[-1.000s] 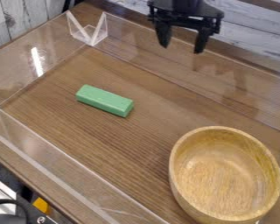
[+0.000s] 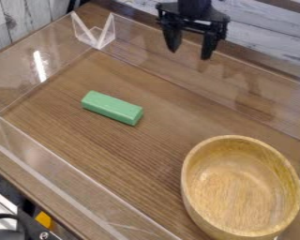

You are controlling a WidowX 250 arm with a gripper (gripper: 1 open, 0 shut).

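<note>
The black gripper [image 2: 193,34] hangs at the top centre over the back of the wooden table, with its two dark fingers spread apart and nothing visible between them. A green block [image 2: 112,107] lies on the table left of centre, below and left of the gripper. A large round yellow bowl [image 2: 240,216] sits at the front right.
A small clear V-shaped object [image 2: 98,33] stands at the back left. The middle and back right of the table [image 2: 178,122] are clear. Clear panels line the left edge, and a white wall runs along the back.
The gripper has shifted slightly to the left over the last second. The green block and the bowl have not moved.
</note>
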